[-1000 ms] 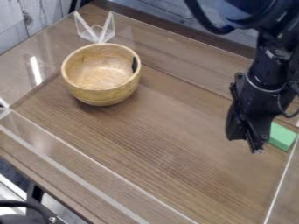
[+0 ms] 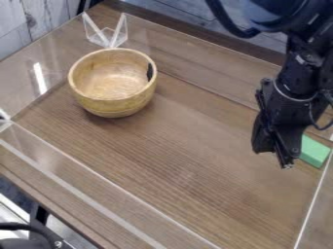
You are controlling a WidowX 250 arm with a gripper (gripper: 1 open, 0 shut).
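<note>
My black gripper [image 2: 263,136] hangs over the right side of the wooden table [image 2: 169,175], pointing down with its fingertips close together and nothing visible between them. Just right of it, partly behind it, a green block [image 2: 314,152] lies at the table's right edge. A tan bowl [image 2: 112,91] stands at the upper left, well apart from the gripper.
A clear plastic object [image 2: 107,34], thin and folded-looking, is at the back left behind the bowl. The middle and front of the table are clear. Dark cables [image 2: 26,235] show at the bottom left corner, and the table's edges run along the left and right.
</note>
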